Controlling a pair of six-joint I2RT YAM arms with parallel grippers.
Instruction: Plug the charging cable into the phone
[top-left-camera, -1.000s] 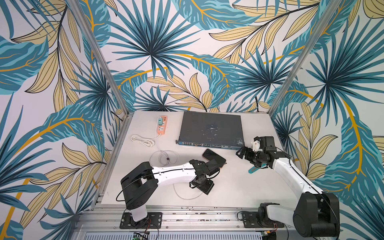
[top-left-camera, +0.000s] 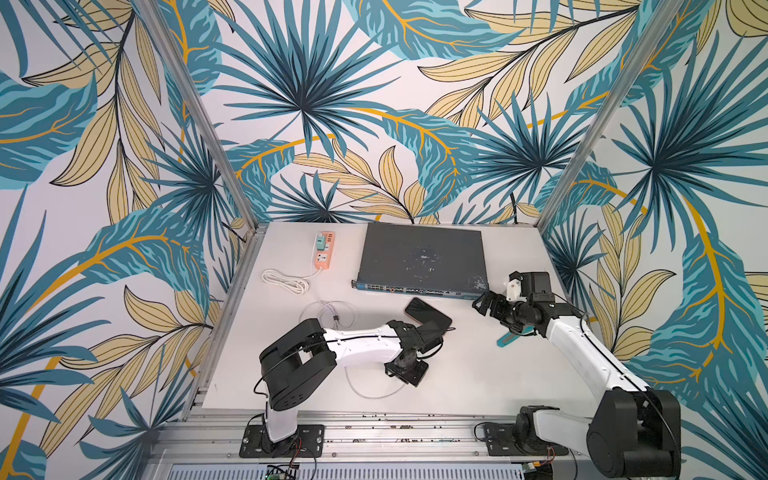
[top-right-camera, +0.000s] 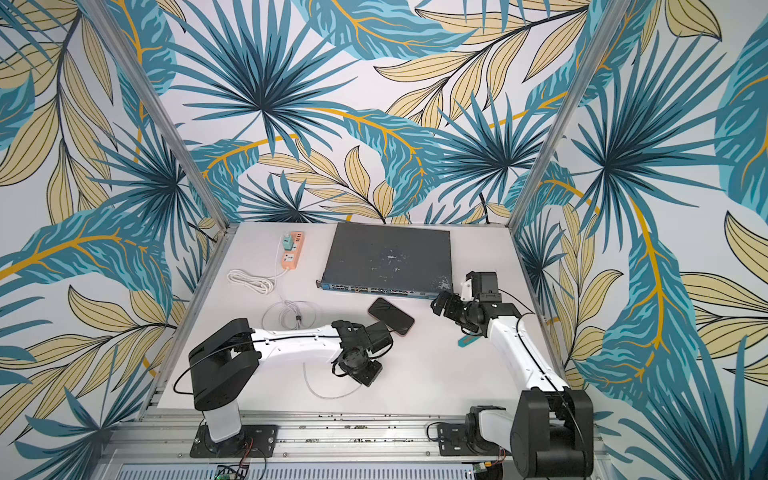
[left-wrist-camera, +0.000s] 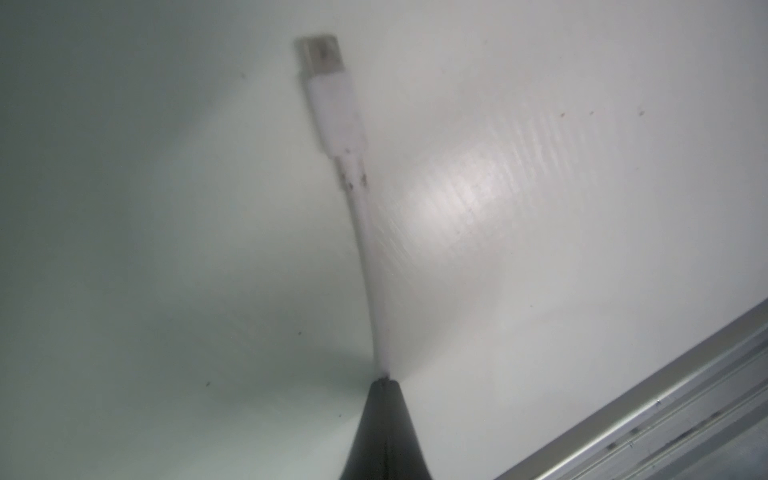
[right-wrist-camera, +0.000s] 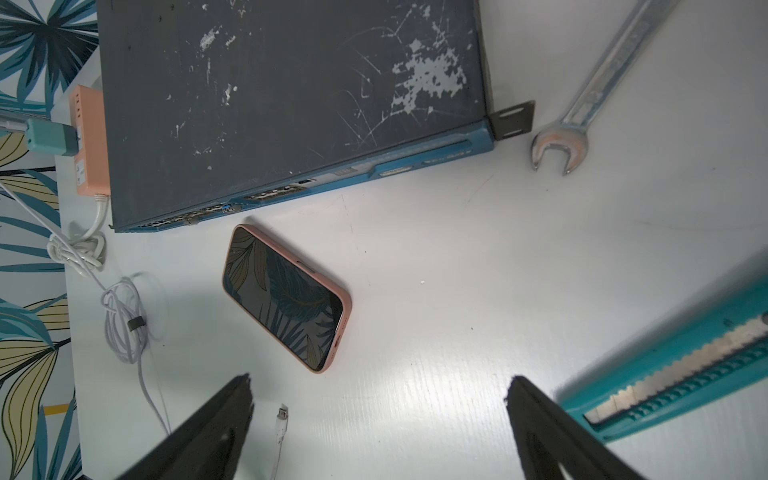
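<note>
The phone (right-wrist-camera: 281, 297), dark-screened in a pink case, lies face up on the table in front of the grey box. Pale and thin, the charging cable (left-wrist-camera: 369, 256) lies along the table in the left wrist view, its metal-tipped plug (left-wrist-camera: 334, 112) pointing away from my left gripper. That gripper is shut, and the cable runs to its fingertips; whether it is pinched there or passes underneath, I cannot tell. The same plug (right-wrist-camera: 281, 413) shows below the phone in the right wrist view. My right gripper is open and empty, right of the phone.
A large grey rack box (top-left-camera: 420, 256) blocks the back. A wrench (right-wrist-camera: 592, 100) and teal cutter (right-wrist-camera: 680, 368) lie to the right. At the back left are an orange power strip (top-left-camera: 324, 252) and coiled white cord (top-left-camera: 285, 281). The front right of the table is clear.
My left arm has shifted slightly to the right over the past second, its wrist staying low near the phone. The right arm and phone look unmoved.
</note>
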